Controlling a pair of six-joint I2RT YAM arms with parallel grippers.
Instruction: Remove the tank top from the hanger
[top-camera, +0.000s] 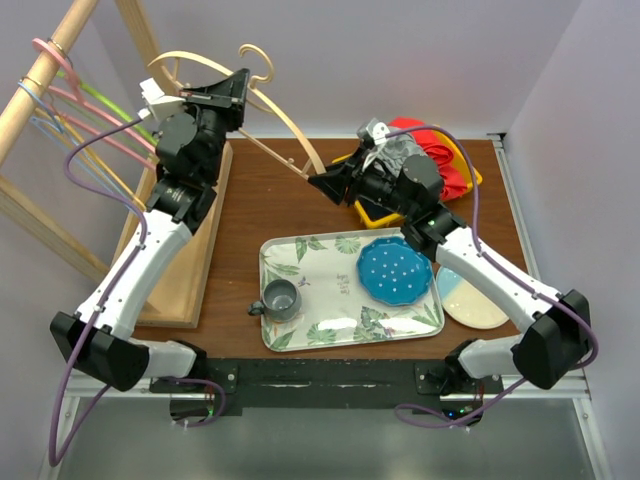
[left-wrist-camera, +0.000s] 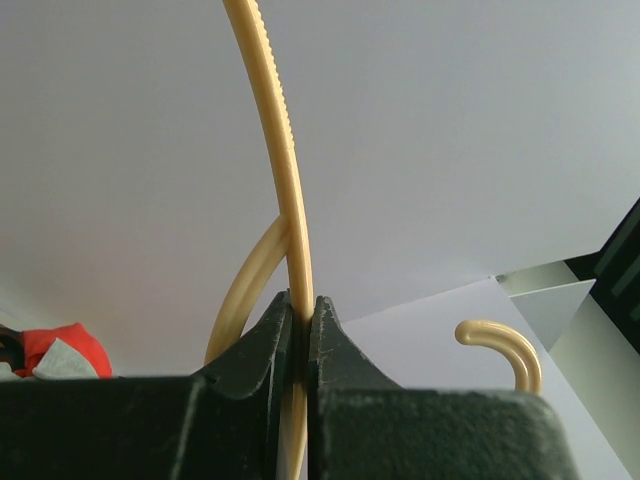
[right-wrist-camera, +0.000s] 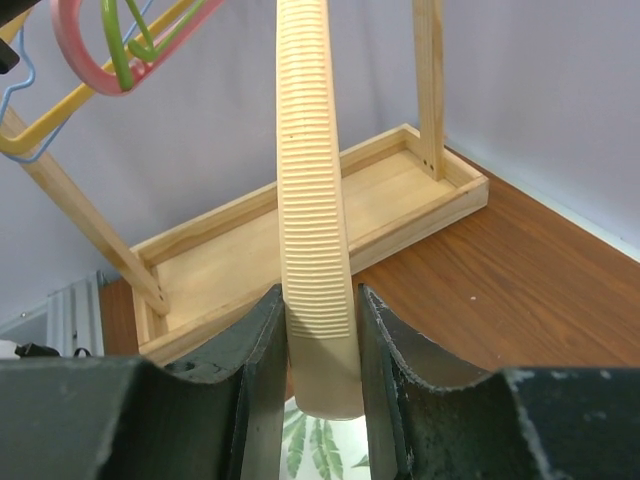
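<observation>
The pale wooden hanger (top-camera: 290, 122) is up in the air, with no garment on it. Near its hook, my left gripper is shut on the wood. The hanger's broad end (right-wrist-camera: 320, 330) sits between the fingers of my right gripper, which are part open on either side of it. In the top view that right gripper (top-camera: 318, 180) is at the hanger's lower right end. Grey cloth (top-camera: 396, 155) and red cloth (top-camera: 440, 158) lie in the yellow basket (top-camera: 470, 165); I cannot tell which is the tank top.
A wooden rack with several coloured hangers (top-camera: 90, 120) stands at the left. On the table are a leafy tray (top-camera: 320, 270) with a grey mug (top-camera: 281, 299) and blue plate (top-camera: 393, 270), and another plate (top-camera: 475, 303) at the right. Between rack and basket, the tabletop is bare.
</observation>
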